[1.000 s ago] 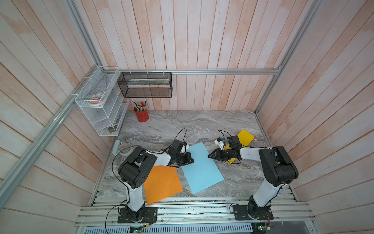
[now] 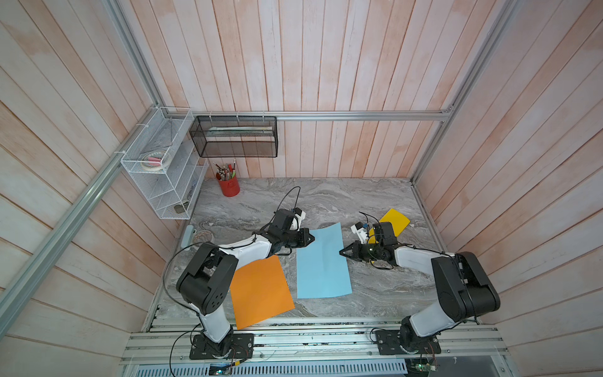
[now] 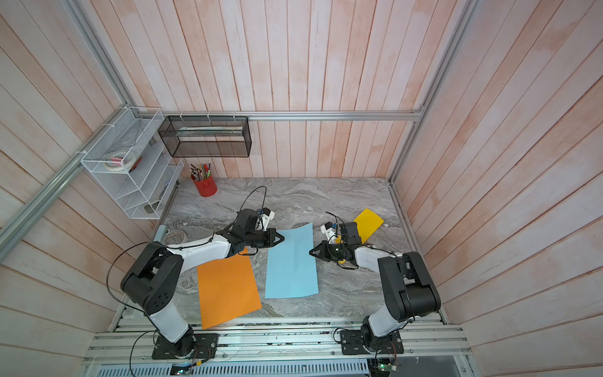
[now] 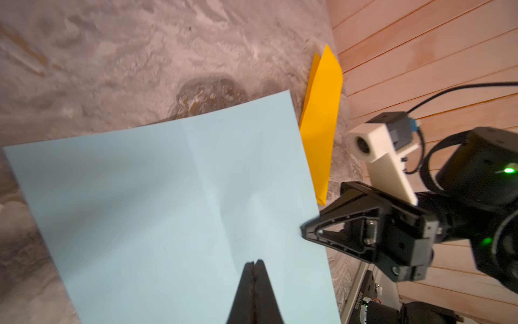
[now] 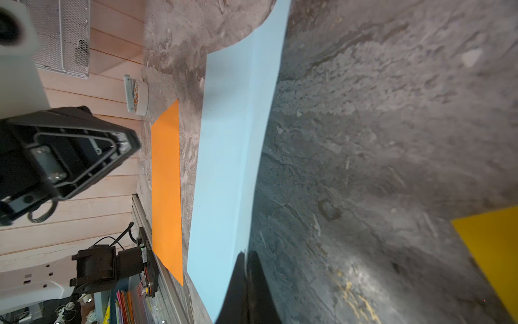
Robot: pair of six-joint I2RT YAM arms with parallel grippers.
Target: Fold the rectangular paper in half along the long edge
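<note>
A light blue rectangular paper (image 2: 323, 270) lies between the arms, with a faint lengthwise crease down its middle in the left wrist view. My right gripper is shut on the paper's right long edge, which is lifted a little off the table. My left gripper is shut above the sheet's upper left part; nothing shows between its fingers. From the right wrist view, those left fingers (image 5: 121, 154) hang clear of the paper.
An orange sheet (image 2: 260, 292) lies close to the left of the blue one. Behind the right arm is a folded yellow paper (image 2: 394, 220). A red cup (image 2: 230, 186) of tools stands at the back left. The table's back middle is clear.
The blue paper has turned from a slant to nearly straight, its near edge swinging left. Both grippers have shifted slightly right, and the left one also moved toward the back.
</note>
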